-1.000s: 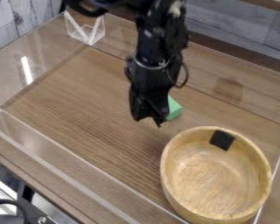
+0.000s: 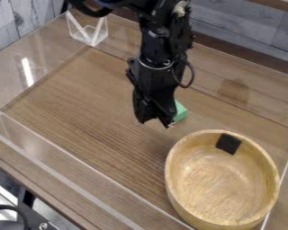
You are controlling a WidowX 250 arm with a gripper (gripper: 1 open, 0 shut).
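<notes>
My black gripper (image 2: 153, 108) hangs over the middle of the wooden table, pointing down. Its fingers look shut, with nothing visible between them. Just to its right, partly hidden behind it, lies a green object (image 2: 176, 110). In front and to the right sits a large tan bowl (image 2: 219, 193), with a small black block (image 2: 229, 144) at its back rim.
A clear plastic piece with white edges (image 2: 89, 27) stands at the back left corner. The left half of the table (image 2: 75, 117) is bare wood. Walls border the back and left, and a dark cable lies at the front left corner.
The arm has shifted only slightly over the last second, staying beside the green object. The bowl and black block have not moved.
</notes>
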